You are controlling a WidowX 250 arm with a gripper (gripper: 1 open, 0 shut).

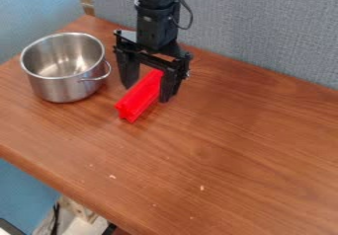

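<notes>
My black gripper (148, 71) is open, its fingers hanging on either side of a red oblong object (140, 99) that lies diagonally on the wooden table. Whether the fingers touch it is hard to tell. Left of them stands a steel pot (63, 67) with a side handle, apart from the red object.
The wooden table (231, 155) is bare across its right and front. A grey padded wall (264, 22) closes off the back, and a light blue surface (27, 180) lies beyond the table's left edge.
</notes>
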